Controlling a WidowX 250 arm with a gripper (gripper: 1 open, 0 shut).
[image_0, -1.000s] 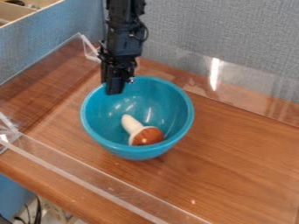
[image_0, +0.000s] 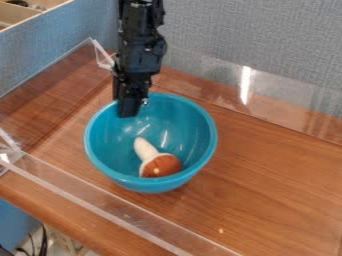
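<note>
A turquoise bowl (image_0: 197, 135) sits on the wooden table toward the left of centre. Inside it lies a toy mushroom (image_0: 160, 163) with a white stem and an orange-brown cap. My black gripper (image_0: 131, 107) reaches down to the bowl's back-left rim, its fingertips at or just inside that rim. Whether it is shut on the rim is unclear.
Clear plastic guards run along the table's edges (image_0: 254, 210), with a grey textured wall (image_0: 254, 45) behind and a pale blue side panel (image_0: 34, 60) at left. The right half of the table is bare.
The bowl has shifted slightly left and toward the front, and the mushroom has moved along with it. My gripper has moved slightly down.
</note>
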